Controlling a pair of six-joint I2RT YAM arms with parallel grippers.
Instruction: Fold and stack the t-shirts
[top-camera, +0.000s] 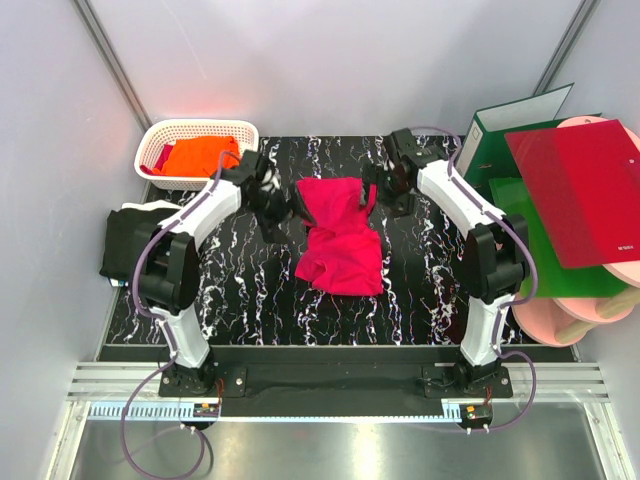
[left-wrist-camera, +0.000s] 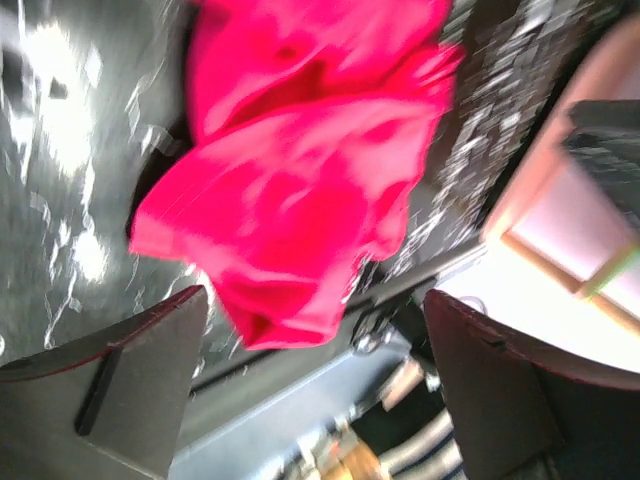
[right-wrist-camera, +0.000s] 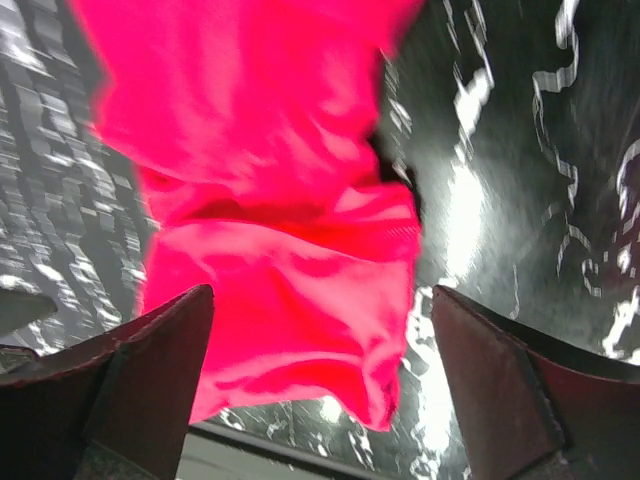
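Note:
A bright red shirt (top-camera: 345, 255) lies rumpled in the middle of the black marbled table, longer from back to front than it is wide. Creases cross its middle in the right wrist view, where the cloth (right-wrist-camera: 290, 300) lies below the fingers. My left gripper (top-camera: 288, 219) is at the shirt's left edge, open, no cloth visible between its fingers. On the opposite side, my right gripper (top-camera: 385, 197) is open by the upper right edge, with a strip of red cloth rising beside it. Whether that strip touches a finger cannot be told.
A white basket (top-camera: 147, 160) holding orange and red cloth stands at the back left. Below it, a dark folded pile (top-camera: 148, 245) lies by the left wall. Green binders (top-camera: 497, 145) and a red panel (top-camera: 585, 190) crowd the right side.

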